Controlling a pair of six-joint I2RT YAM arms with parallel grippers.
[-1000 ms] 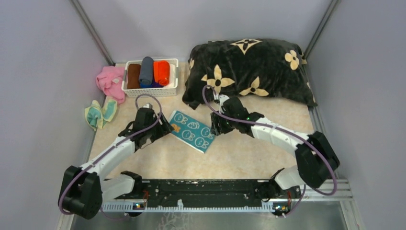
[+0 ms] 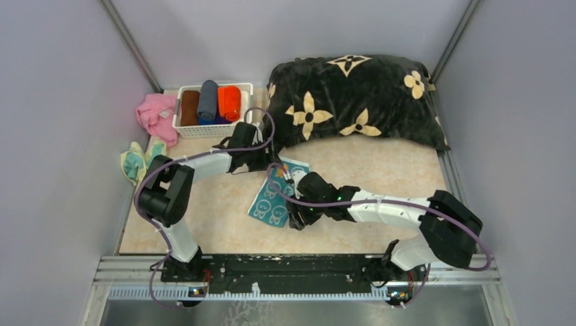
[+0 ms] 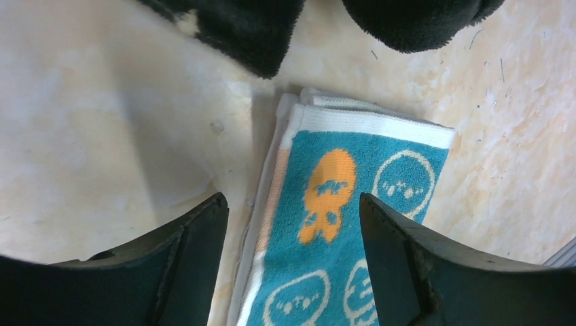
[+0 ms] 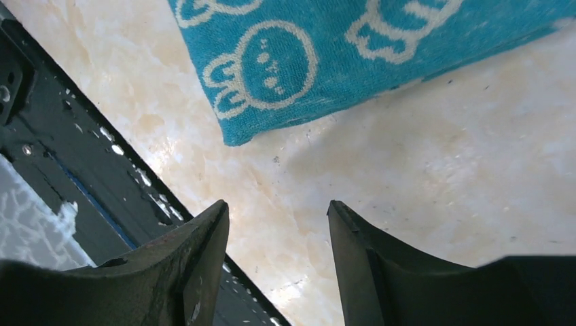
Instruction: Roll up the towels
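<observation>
A folded teal towel (image 2: 266, 204) with animal faces lies flat on the pale table, now angled from upper right to lower left. My left gripper (image 2: 270, 156) hovers open at its upper end; in the left wrist view its fingertips straddle the towel's white-hemmed side edge (image 3: 272, 190). My right gripper (image 2: 295, 215) stands open by the lower end; in the right wrist view the towel's corner (image 4: 238, 125) lies just beyond the empty fingers.
A white basket (image 2: 216, 132) holds several rolled towels at the back left, beside pink (image 2: 157, 112) and yellow-green cloths (image 2: 142, 161). A big black patterned pillow (image 2: 360, 102) fills the back right, close to the left gripper. The front table edge borders a black rail.
The towel has turned to a new slant. My left gripper has moved up and right to its upper end; my right gripper has moved down toward the front.
</observation>
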